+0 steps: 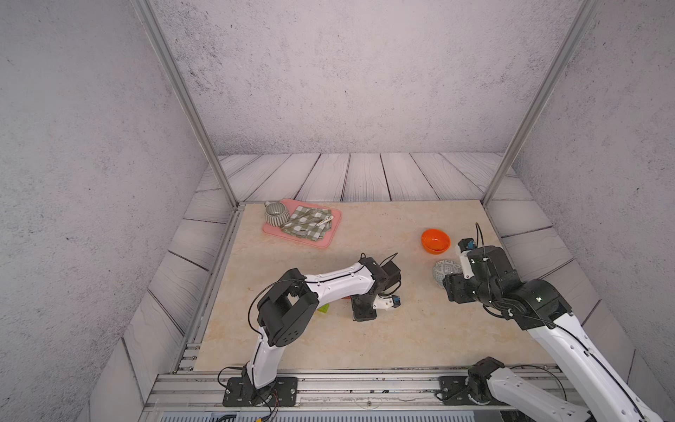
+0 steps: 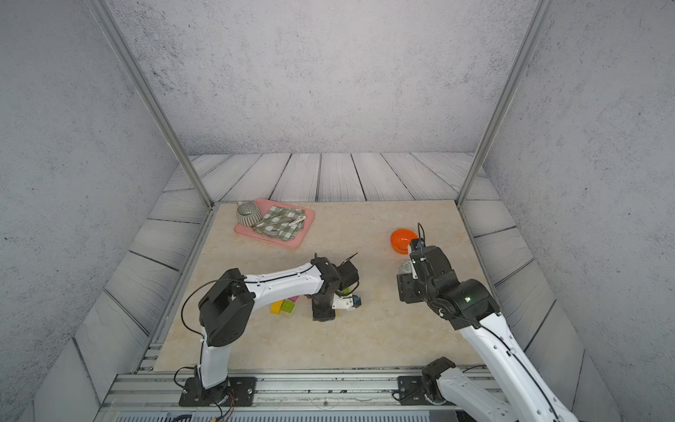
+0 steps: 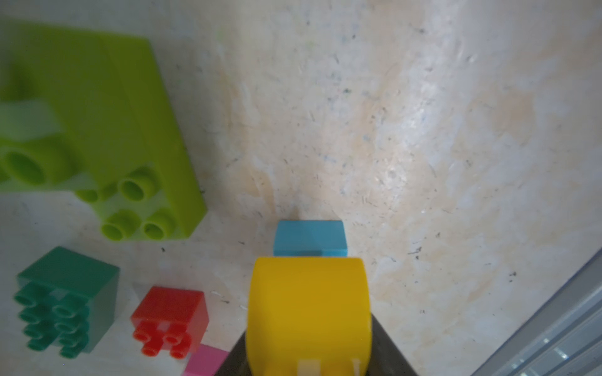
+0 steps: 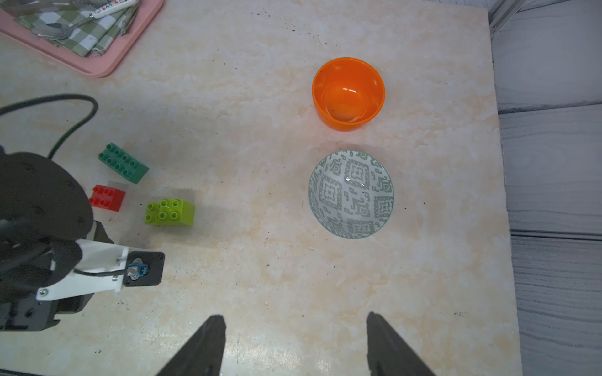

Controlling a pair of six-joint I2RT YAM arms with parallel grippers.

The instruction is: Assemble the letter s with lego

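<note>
My left gripper (image 1: 364,309) is low over the middle of the table; in its wrist view it is shut on a yellow brick (image 3: 307,313), with a light blue brick (image 3: 310,235) just beyond. Beside these lie light green bricks (image 3: 125,125), a dark green brick (image 3: 81,282), a red brick (image 3: 168,310) and part of a pink brick (image 3: 203,362). The right wrist view also shows a lime brick (image 4: 175,213). My right gripper hangs higher at the right, open, nothing visible between its fingers.
An orange bowl (image 4: 345,87) and a patterned bowl (image 4: 351,194) stand at the right. A pink tray (image 1: 323,239) with checked cloth, utensils and a striped cup sits at the back left. The table's front right is clear.
</note>
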